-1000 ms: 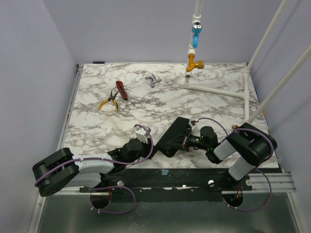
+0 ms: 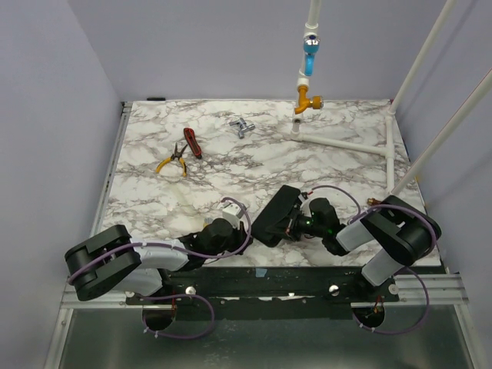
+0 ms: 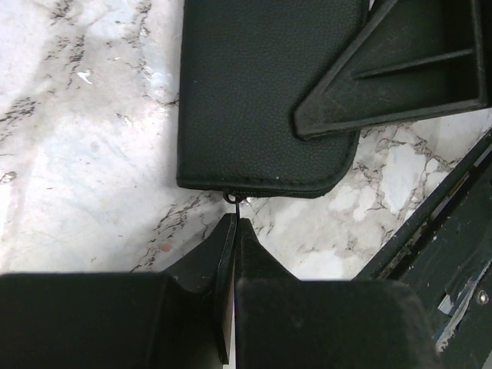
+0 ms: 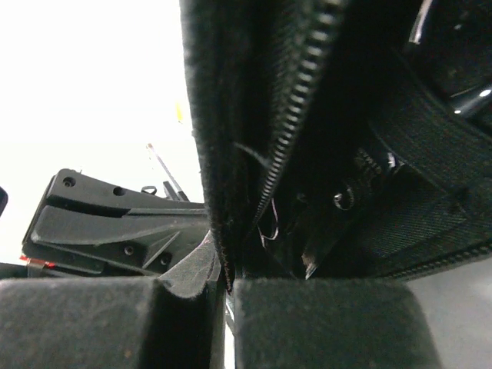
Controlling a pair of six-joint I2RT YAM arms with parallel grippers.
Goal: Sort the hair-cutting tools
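Note:
A black zip case (image 2: 277, 213) lies at the front middle of the table. My left gripper is shut on the small zipper pull (image 3: 237, 206) at the case's near edge, most of it hidden between the fingertips. In the right wrist view, my right gripper is shut on the edge of the case (image 4: 219, 138). Past that zipped edge the case's dark inside shows, with a few shiny metal bits too partly hidden to name. The left gripper stands just left of the case in the top view, the right one over its right side.
Yellow-handled pliers (image 2: 175, 159) and a red utility knife (image 2: 192, 143) lie at the back left. A metal tap handle (image 2: 242, 127) sits at the back. White pipes (image 2: 338, 144) with an orange tap (image 2: 307, 100) stand at the back right. The left middle table is clear.
The left gripper moved slightly right.

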